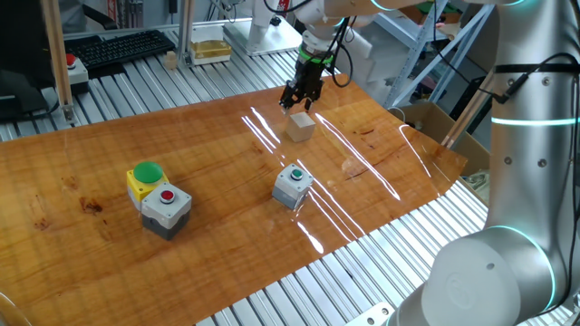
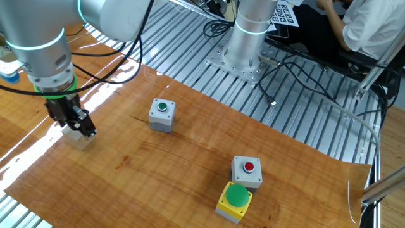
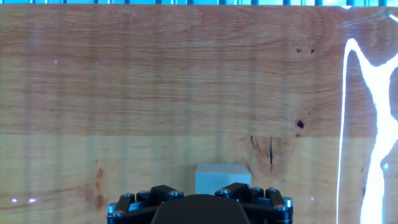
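Note:
A pale wooden-looking block [image 1: 300, 127] sits on the far part of the brown table. Just above and behind it in exterior view 1 hangs my gripper [image 1: 297, 105], its black fingertips spread apart. Exterior view 2 has the gripper [image 2: 83, 132] overlapping the block [image 2: 77, 140], part of which it hides. In the wrist view the block [image 3: 222, 177] shows just beyond the fingers, right of the middle, its lower part covered by the gripper. No object shows held between the fingers.
A grey box with a green button [image 1: 292, 186] stands mid-table. Farther left, a grey box with a red button [image 1: 167, 210] adjoins a yellow box with a large green button [image 1: 146, 180]. Bare wood [image 1: 227, 163] lies between them. Cables [image 2: 120, 79] hang along the arm.

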